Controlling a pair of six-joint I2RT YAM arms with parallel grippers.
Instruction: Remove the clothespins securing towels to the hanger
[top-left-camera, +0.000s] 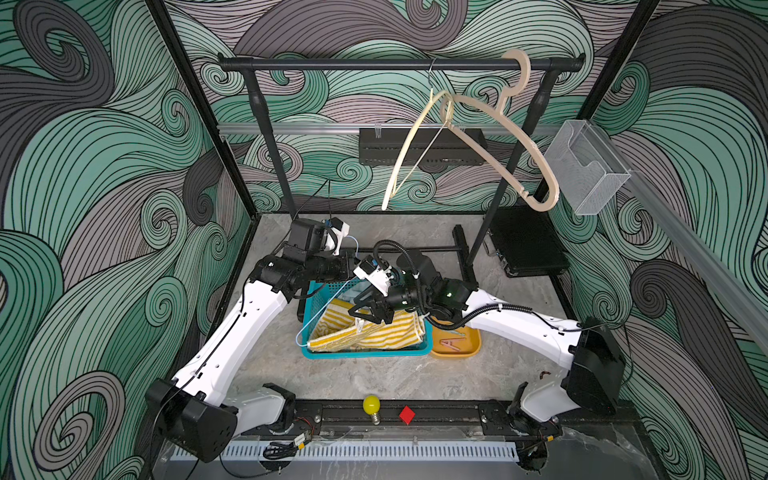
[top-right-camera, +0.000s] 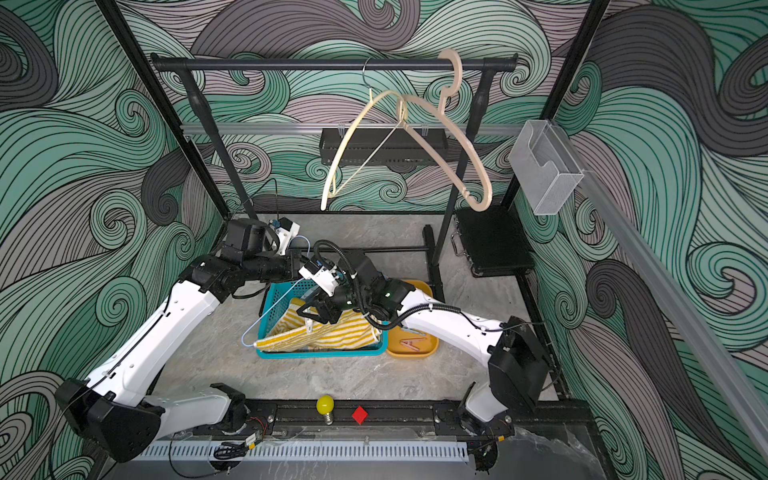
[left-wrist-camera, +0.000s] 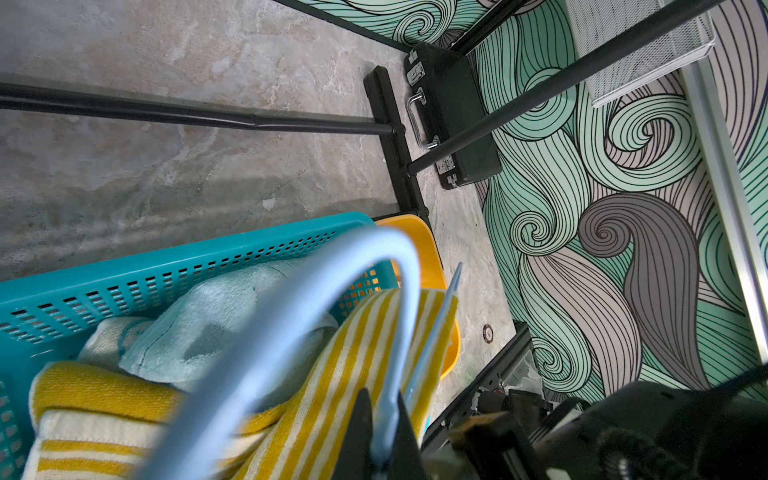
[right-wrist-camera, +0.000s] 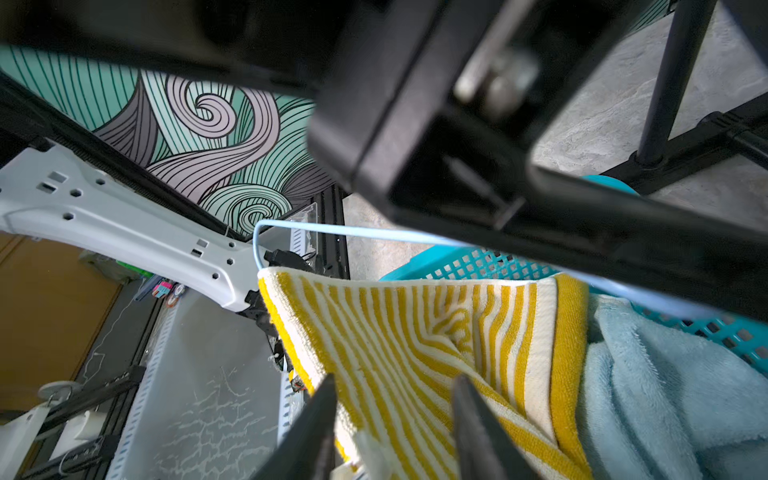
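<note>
My left gripper is shut on a light-blue hanger (left-wrist-camera: 400, 320), seen blurred in the left wrist view, above the teal basket (left-wrist-camera: 184, 256). A yellow-striped towel (right-wrist-camera: 400, 344) hangs from the hanger's lower bar over the basket, beside a pale blue towel (right-wrist-camera: 672, 384) lying inside. My right gripper is part open over the striped towel, with a blurred pale piece, perhaps a clothespin, at the towel by its left finger.
An orange tray (top-left-camera: 456, 345) holding a pink clothespin stands right of the basket. A black rack (top-left-camera: 336, 64) with wooden hangers (top-left-camera: 480, 148) rises behind. A black case (top-left-camera: 524, 240) is at the back right.
</note>
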